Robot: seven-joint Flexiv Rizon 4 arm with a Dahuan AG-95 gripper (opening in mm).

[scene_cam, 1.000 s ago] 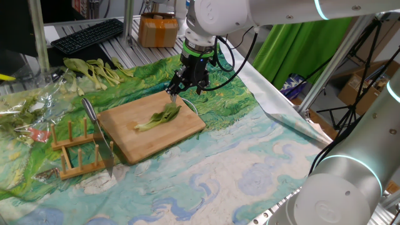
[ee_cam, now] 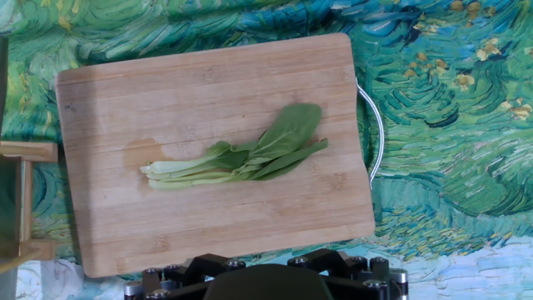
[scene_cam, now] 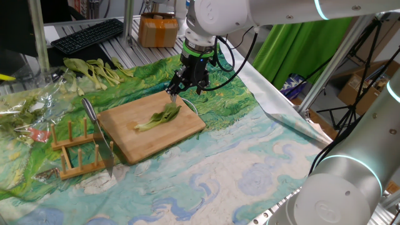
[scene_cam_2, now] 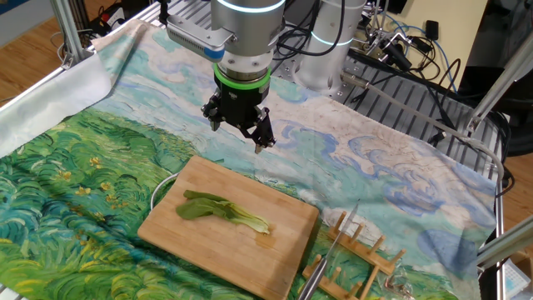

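A green leafy vegetable (ee_cam: 250,158) with pale stems lies on the wooden cutting board (ee_cam: 208,92), about mid-board, its stem end beside a damp-looking patch. In exterior view 2, my gripper (scene_cam_2: 237,138) hangs above the table past one edge of the board, clear of the vegetable. Its fingers (scene_cam_2: 262,137) stand apart, and nothing shows between them. The wrist view catches only the black finger parts along its bottom edge, spread wide. A knife (scene_cam: 89,110) leans in a wooden peg rack (scene_cam: 80,169) beside the board, handle up and blade down.
More leafy greens (scene_cam: 94,72) lie on the cloth behind the board, near a clear plastic bag (scene_cam: 22,115) with greens. A cardboard box (scene_cam: 156,30) and a keyboard (scene_cam: 87,35) stand farther back. Bare painted cloth (scene_cam: 250,162) covers the front area.
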